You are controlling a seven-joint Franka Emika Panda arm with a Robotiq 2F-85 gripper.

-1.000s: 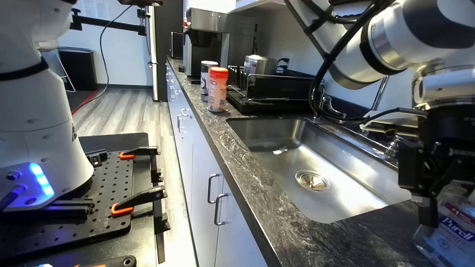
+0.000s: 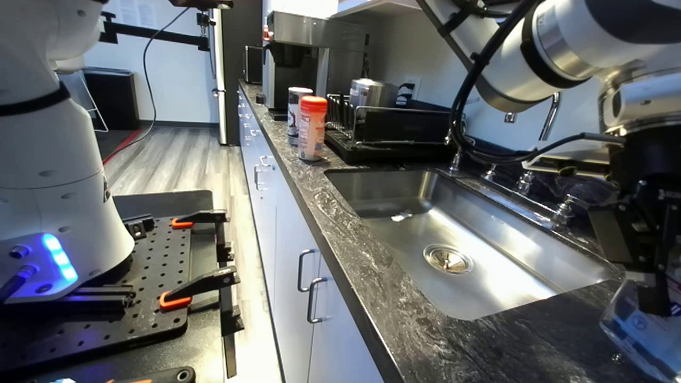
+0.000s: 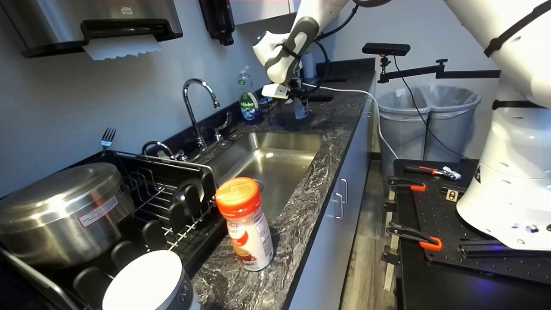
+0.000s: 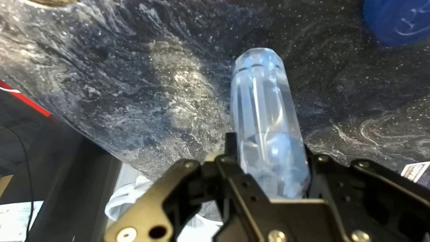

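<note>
A clear bottle with bluish contents [image 4: 266, 105] stands out in the wrist view, held between the black fingers of my gripper. Its far end points away over the dark countertop. In exterior view 1 the clear bottle [image 2: 641, 325] leans at the right edge, partly cut off by the frame and partly behind the gripper's black finger [image 2: 652, 297]. Exterior view 2 shows the bottle [image 3: 301, 108] small, beyond the sink, below the gripper. Whether its base touches the counter I cannot tell.
The steel sink [image 2: 440, 217] lies beside the gripper, with a faucet [image 3: 191, 111] behind it. A dish soap bottle [image 3: 249, 100] stands near the wall. A red-capped creamer container [image 2: 312, 127] and a dish rack [image 3: 165, 206] occupy the counter's other end.
In exterior view 1 the gripper and the bottle have shifted to the right and turned. The Purell label, readable before, is now mostly hidden or out of frame.
</note>
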